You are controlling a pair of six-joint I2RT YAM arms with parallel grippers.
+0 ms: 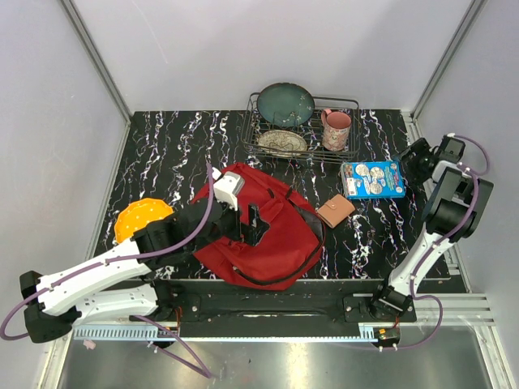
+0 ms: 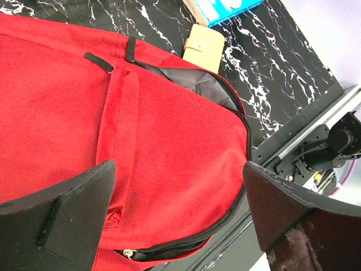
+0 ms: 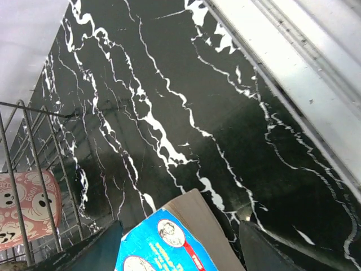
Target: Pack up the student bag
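Note:
A red bag (image 1: 280, 243) lies flat at the table's middle front, its dark mouth gaping along the right side. Above it my left gripper (image 1: 255, 225) stands open, only red fabric below its spread fingers (image 2: 70, 217). The blue boxed book (image 1: 373, 180) rests on the table at the right. At its right end is my right gripper (image 1: 408, 162), its fingers part open; in the right wrist view the book's corner (image 3: 163, 243) shows between the two fingers. Whether they touch it I cannot tell. A brown wallet (image 1: 336, 210) lies between bag and book.
A wire rack (image 1: 251, 134) at the back holds a green plate (image 1: 285, 104), a patterned plate (image 1: 282, 143) and a pink mug (image 1: 336, 131). A yellow item (image 1: 142, 215) lies at the left. Close beside my right arm stands the right wall.

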